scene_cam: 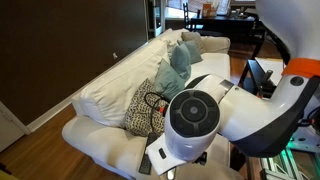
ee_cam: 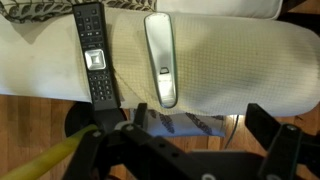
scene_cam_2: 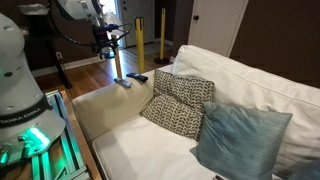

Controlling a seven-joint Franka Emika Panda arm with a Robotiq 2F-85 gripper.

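Observation:
A black remote control (ee_cam: 95, 55) with rows of buttons lies on the cream sofa armrest (ee_cam: 240, 65). Beside it is a slim silver-grey device (ee_cam: 161, 60) with a pale edge, its near end close to the armrest's edge. Both also show in the second exterior view, the black remote (scene_cam_2: 137, 76) and the pale device (scene_cam_2: 123, 83). My gripper is open above the armrest's edge, with its fingers wide apart and nothing held. The silver device's near end appears between the fingers in the wrist view; my height above it is hard to judge.
Patterned cushions (scene_cam_2: 175, 105) and a blue-grey cushion (scene_cam_2: 240, 140) lean on the sofa back. The white seat (scene_cam_2: 150, 145) is largely clear. A yellow post (scene_cam_2: 116, 50) stands beyond the armrest. Wood floor lies beyond the armrest edge.

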